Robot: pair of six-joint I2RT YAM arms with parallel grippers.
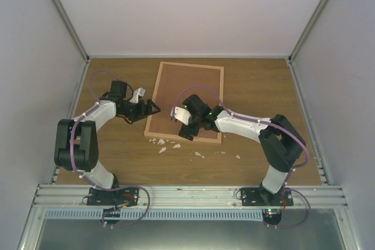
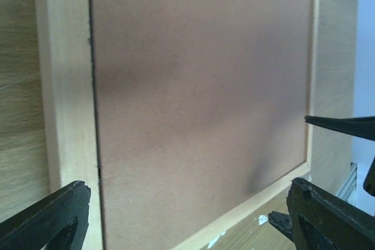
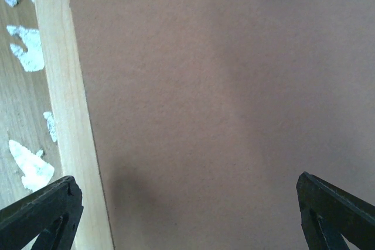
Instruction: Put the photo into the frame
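The wooden frame [image 1: 220, 86] lies on the table with a brown board [image 1: 186, 75] sitting inside its border; whether a photo is under it cannot be seen. In the left wrist view the board [image 2: 193, 86] lies along the inner edge of the light wood rail [image 2: 70, 98]. My left gripper [image 1: 149, 107] is open over the frame's left rail, nothing between its fingers. My right gripper [image 1: 186, 132] is open over the board near the front rail, which shows in the right wrist view [image 3: 76, 127], with nothing between its fingers.
Several white flakes [image 3: 29, 165] lie on the wooden table in front of the frame. The table is clear at the back right; white walls enclose it.
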